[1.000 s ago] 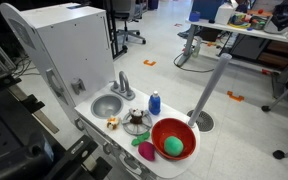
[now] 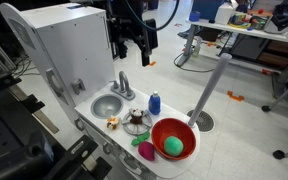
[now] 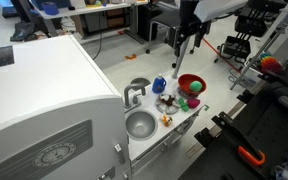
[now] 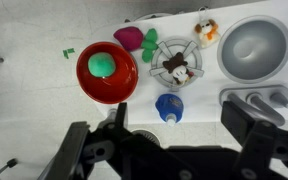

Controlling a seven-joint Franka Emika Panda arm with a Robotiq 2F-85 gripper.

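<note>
My gripper is open, high above the white toy kitchen counter. In the wrist view its fingers are spread wide, with the blue bottle showing far below between them. A red bowl holds a green ball. Beside the bowl lie a dark pink object and a green object. A brown-and-white toy rests on the round burner. Near the sink is an orange-and-white toy.
A faucet rises behind the sink, and a white cabinet stands to its left. At the counter's right corner a grey post sticks up. Open floor lies behind the counter.
The arm and open gripper have come into exterior view 1 from the top, now hanging above the counter. The objects on the counter look unmoved.
</note>
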